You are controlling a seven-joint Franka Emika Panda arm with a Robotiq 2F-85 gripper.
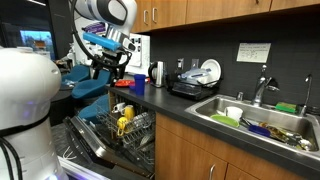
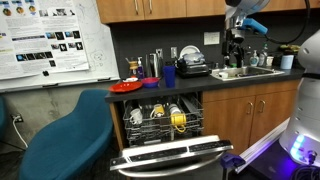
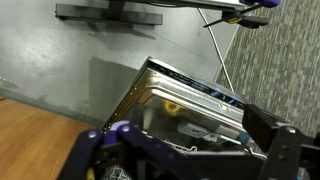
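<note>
High above the open dishwasher, my gripper [image 1: 103, 72] hangs from the arm, clear of the rack and counter. In the wrist view its dark fingers [image 3: 128, 140] stand wide apart, open, with nothing held; the dishwasher door's metal edge [image 3: 200, 88] lies far below. The pulled-out dishwasher rack [image 2: 150, 128] holds several dishes, among them a yellow cup [image 1: 123, 124] at its front. The door [image 2: 172, 156] is folded down. Much of the rack's inside is too small to make out.
A red plate [image 2: 124, 92] and a blue cup [image 1: 140, 85] are on the dark counter [image 1: 170, 102]. Behind stands a dish rack with a white plate [image 1: 210, 71]. The sink [image 1: 262, 122] is to the right, with a white cup [image 1: 234, 113] and utensils. A blue chair [image 2: 70, 135] sits left.
</note>
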